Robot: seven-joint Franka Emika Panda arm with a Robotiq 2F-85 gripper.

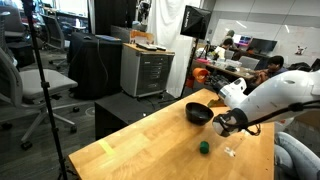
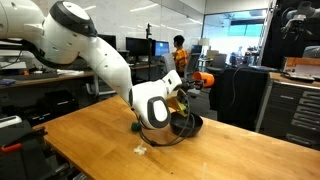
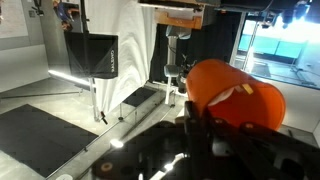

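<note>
An orange cup-like thing [image 3: 240,88] is caught in my gripper, which is shut on it. Its rounded orange wall and part of a pale inside fill the right of the wrist view. In exterior view 2 the orange thing [image 2: 205,78] is held up beyond the arm, higher than a black bowl [image 2: 187,124] on the table. The black bowl [image 1: 199,112] shows in exterior view 1 too, near the table's far edge. The fingertips are dark and hard to make out.
A small green object [image 1: 204,147] rests on the wooden table [image 1: 140,150], nearer the front than the bowl. By the bowl is something yellow [image 2: 178,104]. A wide stretch of table to the right is bare in exterior view 2.
</note>
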